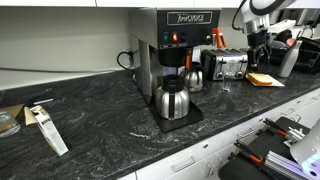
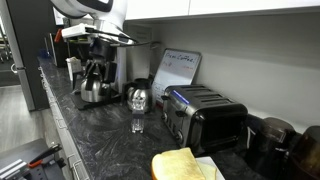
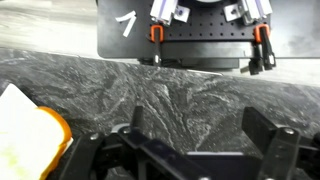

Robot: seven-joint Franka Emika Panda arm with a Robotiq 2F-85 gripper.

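Observation:
My gripper stands open above the dark counter, its two fingers (image 3: pixel 133 140) wide apart with nothing between them. In exterior view 1 the gripper (image 1: pixel 257 58) is at the far right, near the toaster (image 1: pixel 230 65). What looks like bread on a white plate (image 2: pixel 180 165) lies on the counter in front of the toaster (image 2: pixel 205 118). Part of this bread (image 3: pixel 22 140) shows at the left edge of the wrist view, beside the gripper rather than between its fingers. A clear glass (image 2: pixel 138 118) stands on the counter apart from it.
A tall coffee machine (image 1: pixel 168 50) with a steel carafe (image 1: pixel 172 100) stands mid-counter. Another steel pot (image 1: pixel 193 76) is beside it. A carton (image 1: pixel 48 130) stands at the left. Clear counter (image 1: pixel 100 100) lies between carton and machine. The arm's mounting plate (image 3: pixel 120 40) borders the counter's front edge.

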